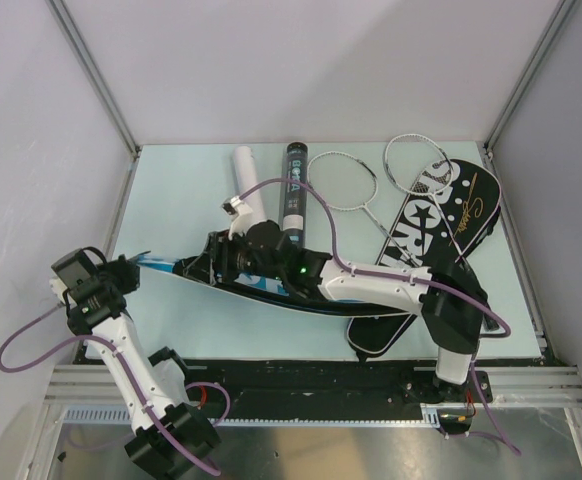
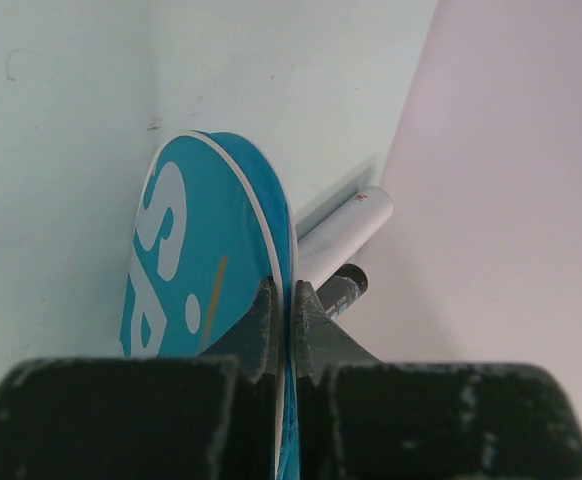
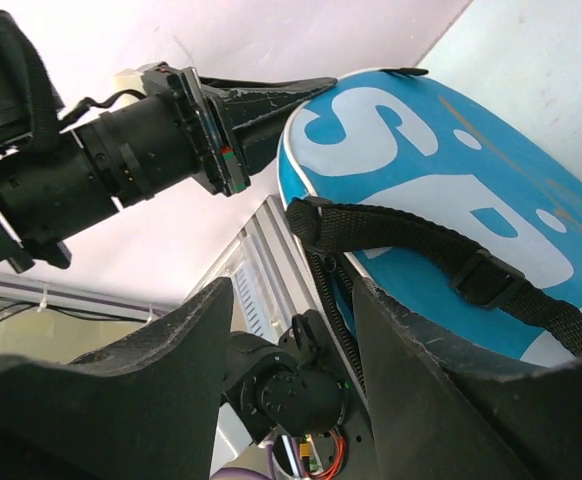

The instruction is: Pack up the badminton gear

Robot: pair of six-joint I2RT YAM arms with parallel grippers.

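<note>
A long blue-and-black badminton bag (image 1: 157, 263) stretches across the front of the table, its lettering partly covered by the right arm. In the left wrist view, my left gripper is shut on the rim of the bag's rounded blue end. Over the bag, my right gripper (image 1: 213, 262) has its fingers apart. The right wrist view shows the open right gripper beside the bag's edge, with a black strap (image 3: 396, 230) and zipper line running just beyond its fingertips. Whether it touches them I cannot tell. Two white rackets (image 1: 380, 224) lie behind the right arm.
A white tube (image 1: 247, 172) and a black tube (image 1: 294, 190) lie at the back. Another black racket bag (image 1: 477, 203) is at the right, partly beneath a racket. Bare table shows at the back left and front left.
</note>
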